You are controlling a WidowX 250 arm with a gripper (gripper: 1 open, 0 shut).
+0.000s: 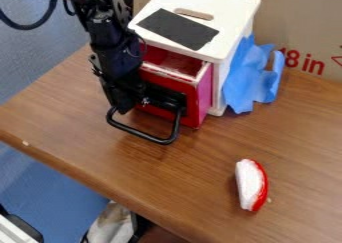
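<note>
The black gripper [123, 87] reaches down at the left of a red drawer [193, 91], which sticks out from a white cabinet [230, 13] with a dark patch on top. The gripper's tip is at the drawer's black bar handle [142, 132]; whether it is open or shut on it cannot be made out. A white and red soft object [250, 184] lies on the table at the lower right.
A crumpled blue sheet [251, 79] is right of the cabinet, in front of a cardboard panel [307, 27]. The wooden table [134, 177] is clear in front, with its edge at the lower left.
</note>
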